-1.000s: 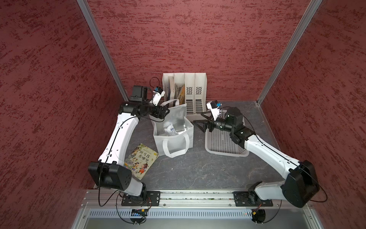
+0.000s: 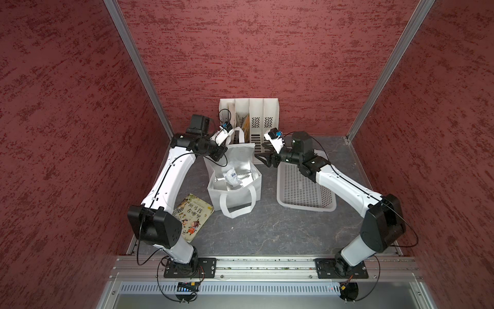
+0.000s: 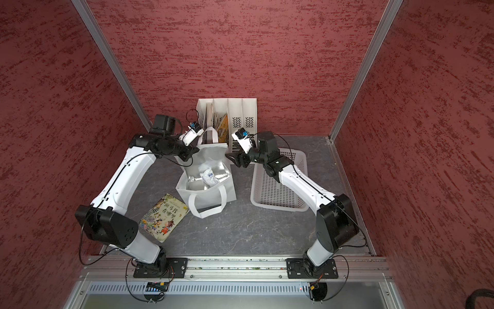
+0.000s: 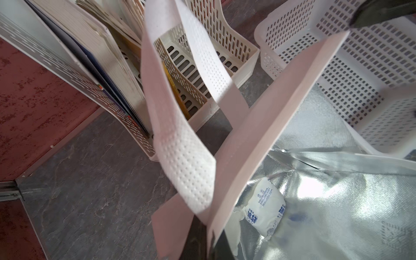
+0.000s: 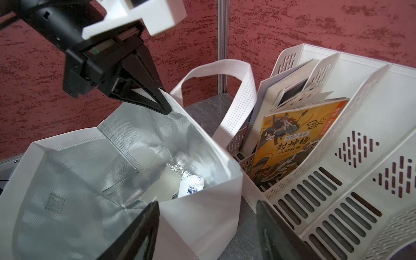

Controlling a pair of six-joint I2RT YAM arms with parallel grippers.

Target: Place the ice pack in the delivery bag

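The white delivery bag (image 2: 234, 198) stands open at the middle of the table, silver-lined. Inside it lies the ice pack, a white pouch with blue print, also visible over the rim in the right wrist view. My left gripper (image 2: 222, 153) is at the bag's far left rim, its fingers (image 4: 195, 240) shut with that thin rim between them. My right gripper is beside the bag's right far corner, its fingers (image 5: 145, 231) apart, with the bag's corner showing behind the gap. Nothing is clamped in it.
A white file rack (image 2: 264, 110) with books stands behind the bag. To the right, an empty white perforated basket (image 2: 306, 193) sits under my right arm. A picture book (image 2: 193, 216) lies at front left. The table front and centre are otherwise clear.
My right gripper has moved left and away towards the bag. The left gripper has closed in on the rim; the bag's mouth is wider and its front handle hangs further forward.
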